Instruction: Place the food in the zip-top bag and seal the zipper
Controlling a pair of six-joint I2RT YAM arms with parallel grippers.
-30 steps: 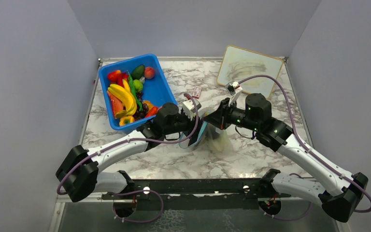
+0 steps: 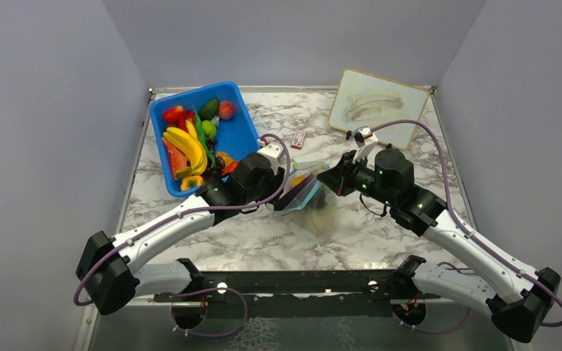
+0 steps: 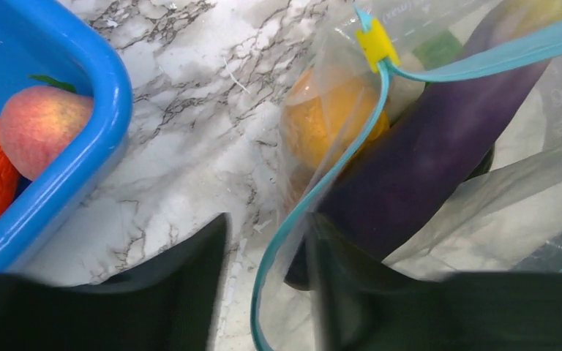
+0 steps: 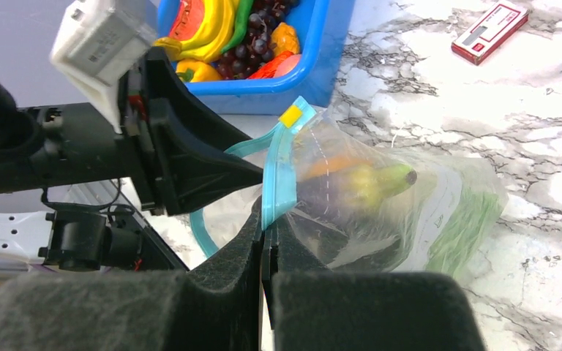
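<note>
A clear zip bag with blue zipper and yellow slider sits mid-table, holding a purple eggplant, an orange item and other food. My left gripper is at the bag's mouth, fingers part open, the near zipper edge running down between them. My right gripper is shut at the blue zipper band by the slider, pinching that band at its tips. In the top view both grippers face each other over the bag.
The blue tray of fruit and vegetables stands at the back left, close to the bag. A small red-and-white box and a whiteboard lie behind. The table's front right is clear.
My left gripper has drawn back leftward from the bag over the last second, uncovering more of its mouth. My right gripper has shifted slightly right.
</note>
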